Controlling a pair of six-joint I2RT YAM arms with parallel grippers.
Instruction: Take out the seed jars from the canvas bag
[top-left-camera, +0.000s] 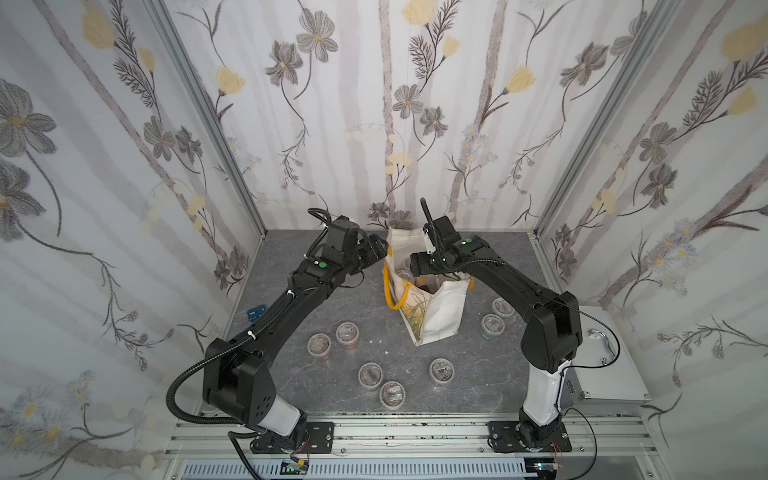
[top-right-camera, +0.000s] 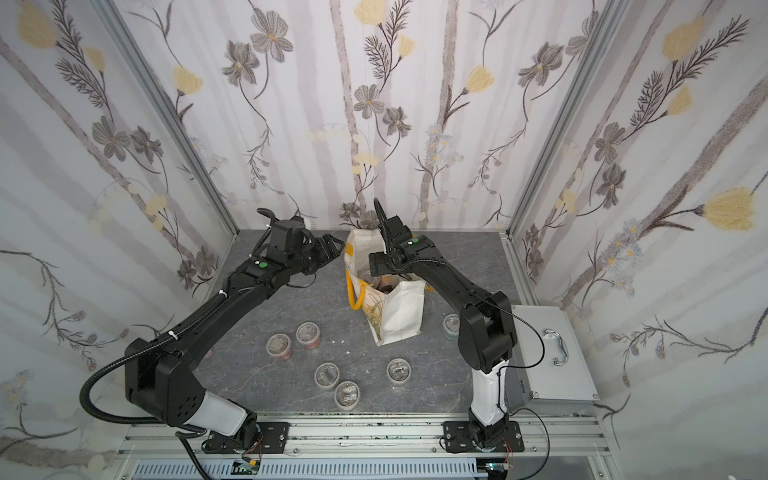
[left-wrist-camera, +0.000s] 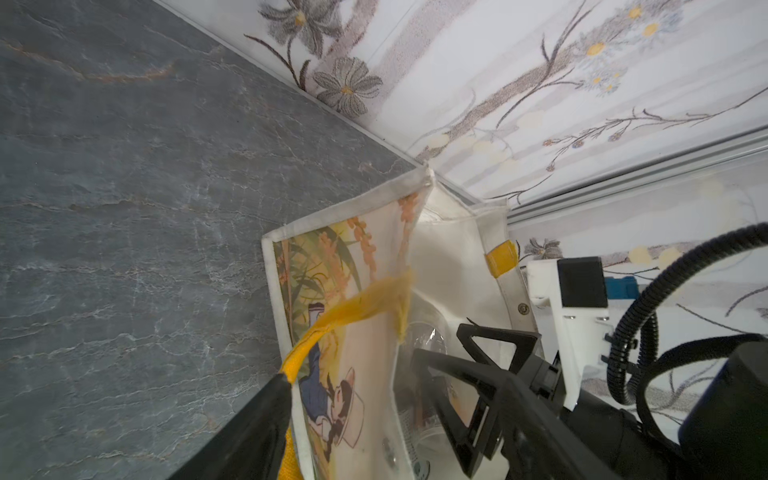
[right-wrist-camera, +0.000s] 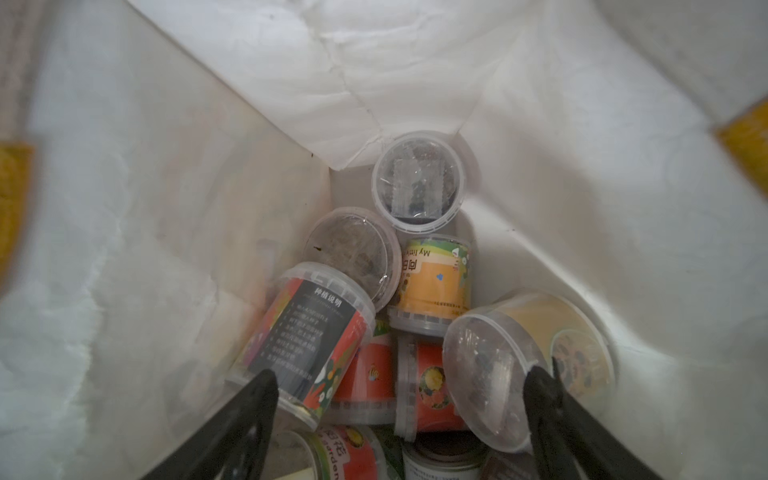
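The canvas bag (top-left-camera: 438, 312) with yellow handles stands open at the table's back centre. In the right wrist view it holds several seed jars (right-wrist-camera: 432, 284), some upright, some on their sides. My right gripper is open inside the bag's mouth above them, fingertips beside the lower jars, none clearly held. My left gripper (top-left-camera: 377, 248) is at the bag's left rim, by a yellow handle (left-wrist-camera: 336, 316); its blurred fingers stand apart in the left wrist view, with nothing clearly between them.
Seed jars (top-left-camera: 346, 334) stand on the table left, in front and right of the bag. A blue item (top-left-camera: 257, 312) lies at the left, a metal box (top-left-camera: 608, 376) at the right. The back-left table is fairly clear.
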